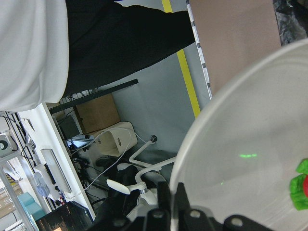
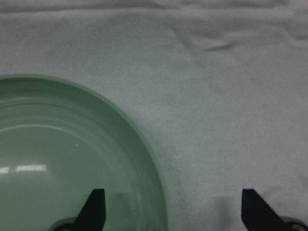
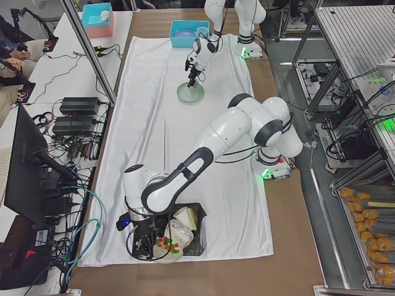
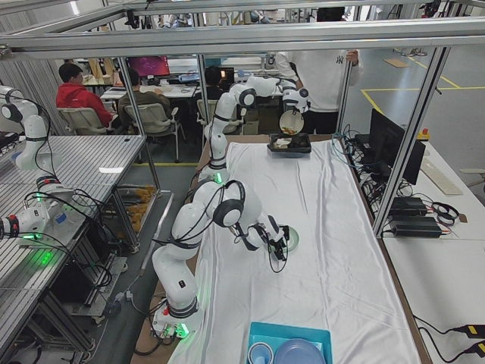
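Observation:
My left gripper is shut on the rim of a white bowl (image 1: 240, 120) with green and red pieces in it. In the camera right view the bowl (image 4: 292, 123) is raised, tilted, over the black bin (image 4: 289, 150) at the far end. In the camera left view that bin (image 3: 194, 240) holds pale packets. My right gripper is open, its fingers either side of the rim of a green plate (image 2: 72, 139) on the white cloth; whether they touch it cannot be told.
A blue tray (image 4: 326, 341) with a blue plate (image 4: 299, 355) and a cup (image 4: 260, 355) sits at the near end. The middle of the cloth (image 3: 160, 129) is clear. A person stands beyond the black bin.

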